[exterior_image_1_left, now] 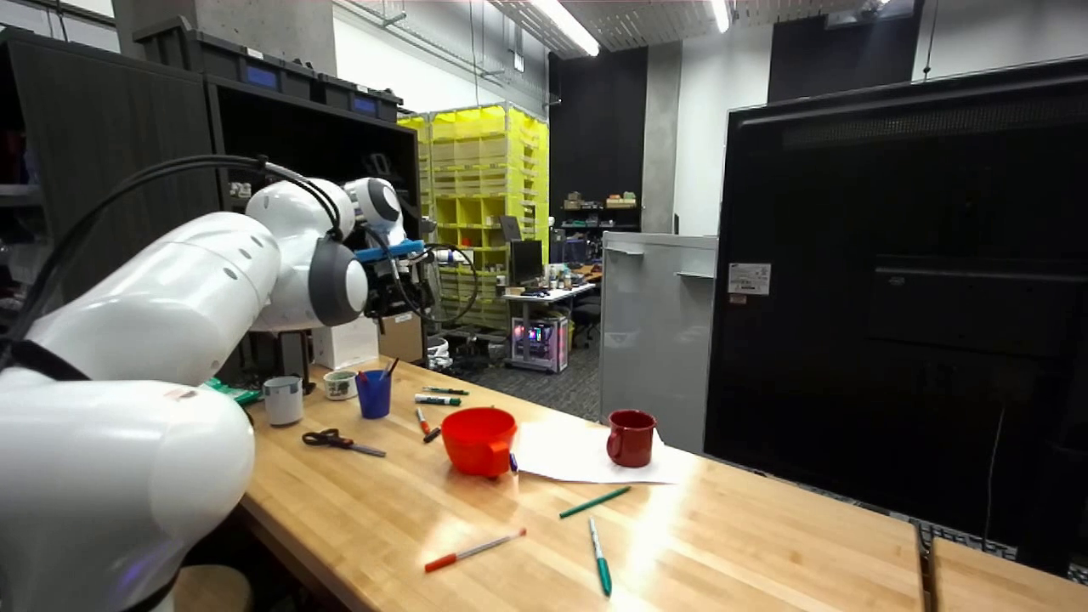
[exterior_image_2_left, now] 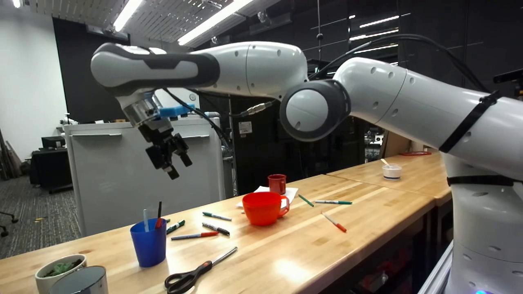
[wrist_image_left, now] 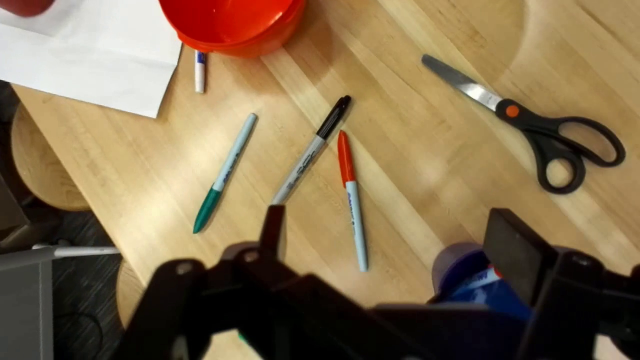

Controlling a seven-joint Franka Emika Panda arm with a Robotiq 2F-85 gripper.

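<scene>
My gripper (exterior_image_2_left: 179,167) hangs open and empty, well above the table and the blue cup (exterior_image_2_left: 148,245). In that cup stand a few pens, one with a red part showing. Near it lie a red marker (wrist_image_left: 352,195), a black marker (wrist_image_left: 312,147) and a green marker (wrist_image_left: 225,172), all flat on the wood. In the wrist view the gripper's fingers (wrist_image_left: 520,255) partly cover the blue cup. A red-orange bowl-like cup (exterior_image_2_left: 262,210) with a handle sits mid-table, and the tip of a blue-and-white marker (wrist_image_left: 199,72) shows beside it.
Black-handled scissors (exterior_image_1_left: 342,442) lie near the front edge. A dark red mug (exterior_image_1_left: 631,439) stands on white paper (exterior_image_1_left: 556,456). A grey mug (exterior_image_1_left: 283,399) and potted plant (exterior_image_1_left: 339,384) are left of the blue cup. More pens lie right; a white tub stands at the far right.
</scene>
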